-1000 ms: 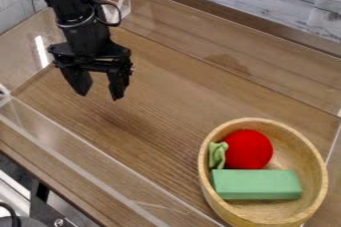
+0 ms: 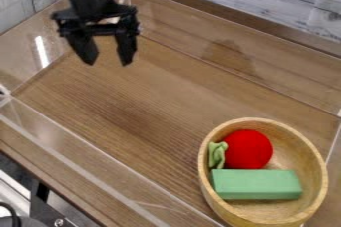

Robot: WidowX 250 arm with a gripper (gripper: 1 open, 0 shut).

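Note:
My black gripper hangs at the upper left of the camera view, slightly blurred, open over bare wooden table with nothing visible between its fingers. At the lower right stands a wooden bowl holding a red ball, a green block and a small light green leafy item.
The wooden table is clear across the middle and upper right. A raised edge runs along the left side, with dark cables at the lower left corner.
My gripper has moved up and back, away from the near part of the table. The bowl and its contents have not moved.

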